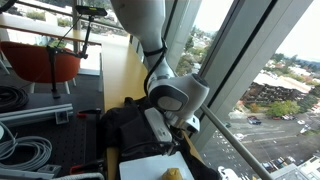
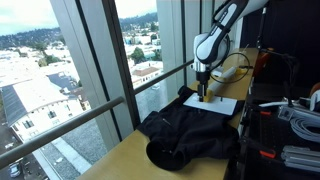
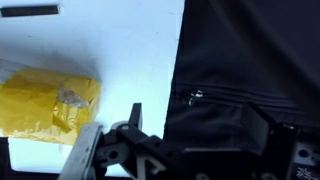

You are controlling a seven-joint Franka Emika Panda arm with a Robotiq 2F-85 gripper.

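Observation:
A yellow package with a clear shiny patch lies on a flat white sheet at the left of the wrist view. Beside the sheet spreads a dark cloth garment with a zipper. My gripper is open over the border of sheet and garment, right of the package, with nothing seen between its fingers. In exterior view 2 the garment covers much of the table, and the arm's end sits beyond it, above the sheet.
A dark flat bar rests on the sheet's upper left. Tall windows with a rail line one side. Coiled cable lies on a dark surface opposite. Bare wooden table extends behind the arm.

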